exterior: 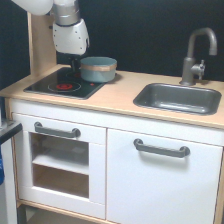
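Note:
A grey-blue pot stands upright on the back right corner of the black stove top. The white arm comes down from the upper left. Its dark gripper is at the pot's left side, above the back of the stove. Whether it touches the pot is unclear. The fingers are small and dark against the background, so their opening does not show.
A sink with a tall faucet is to the right. Below the counter are an oven door and a white cabinet door, both with grey handles. Bare counter lies between stove and sink.

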